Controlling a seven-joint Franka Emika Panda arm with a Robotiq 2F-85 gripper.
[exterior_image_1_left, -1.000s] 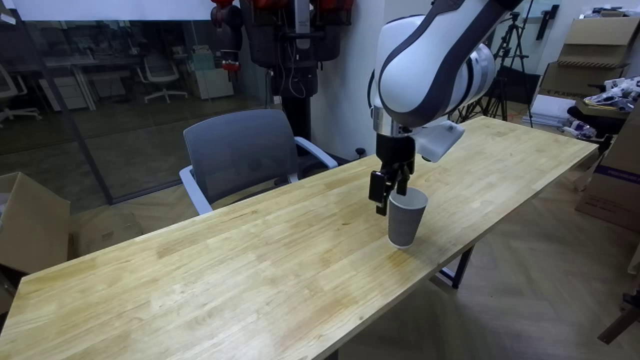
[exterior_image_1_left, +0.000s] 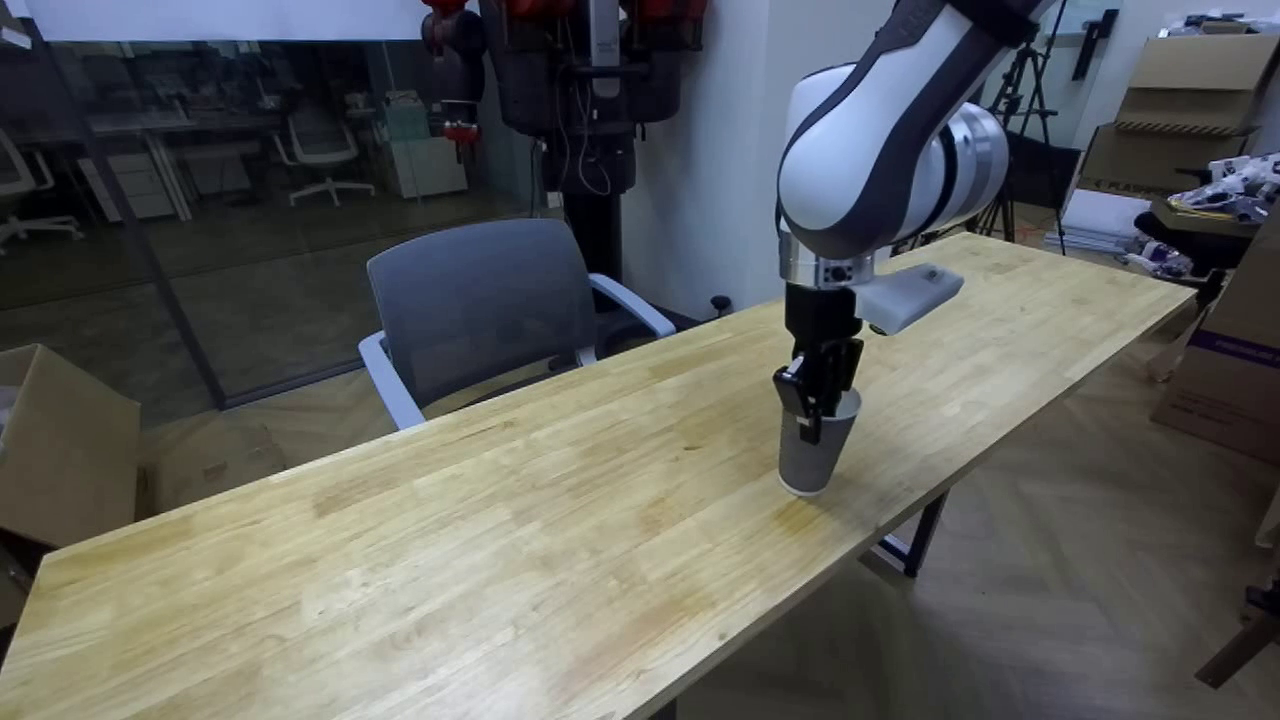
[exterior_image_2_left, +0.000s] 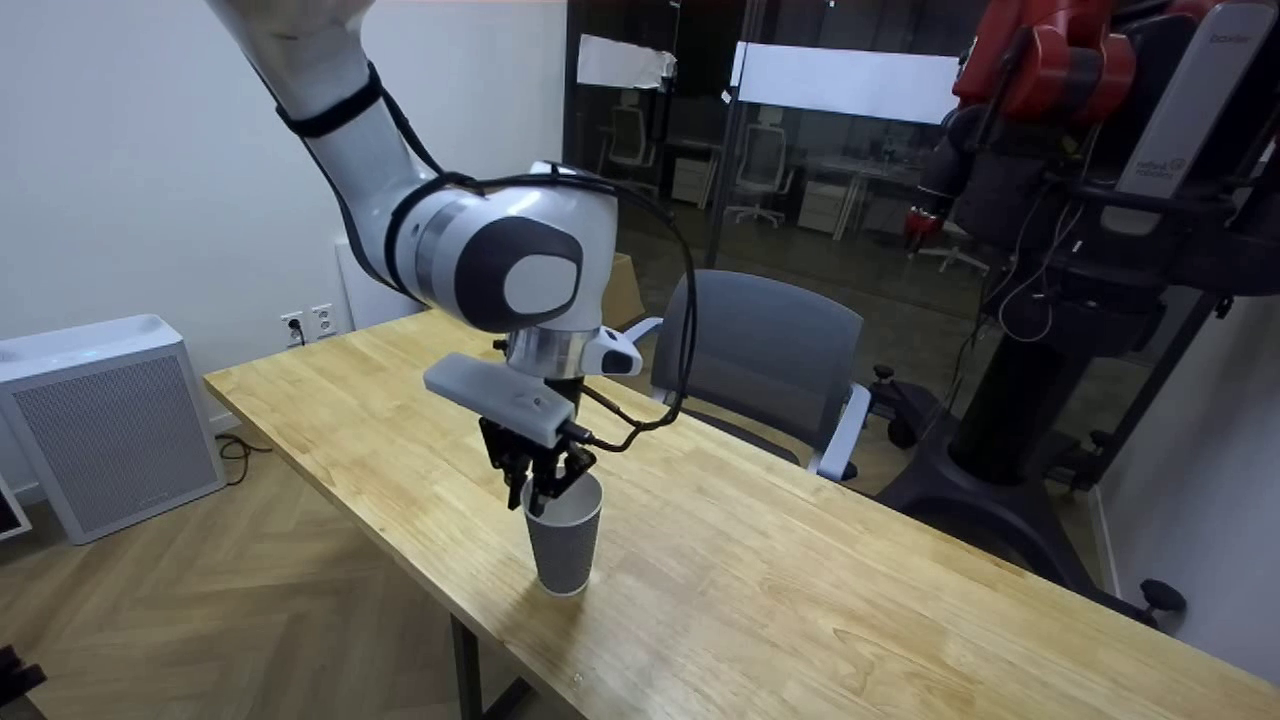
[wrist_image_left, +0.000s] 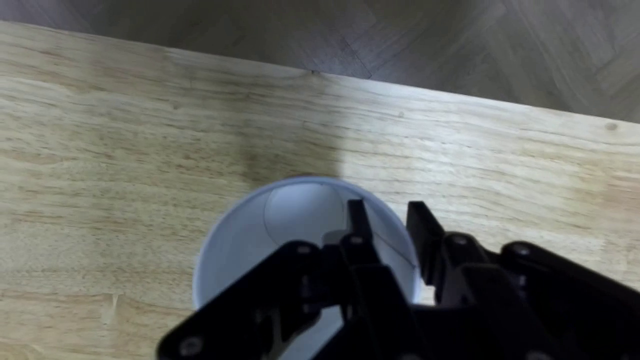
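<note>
A grey ribbed paper cup (exterior_image_1_left: 819, 463) with a pale interior stands upright on the wooden table. My gripper straddles the cup's rim from above, its fingers part open. In the wrist view, one of the black fingers (wrist_image_left: 359, 221) reaches inside the cup and the other is just outside the wall, leaving a strip of rim between them. Whether either finger touches the wall is hard to tell. The second exterior view also has the gripper (exterior_image_2_left: 527, 494) at the cup's mouth (exterior_image_2_left: 579, 504). The gripper's body covers the lower part of the opening in the wrist view.
The cup is close to one long edge of the table (exterior_image_1_left: 480, 576), with floor beyond it. Broad bare tabletop lies on both sides of the cup. A grey office chair (exterior_image_1_left: 486, 306) sits at the opposite long side.
My gripper has shifted right in the first exterior view, from the cup's left side to over its rim. The cup stands in practically the same place.
</note>
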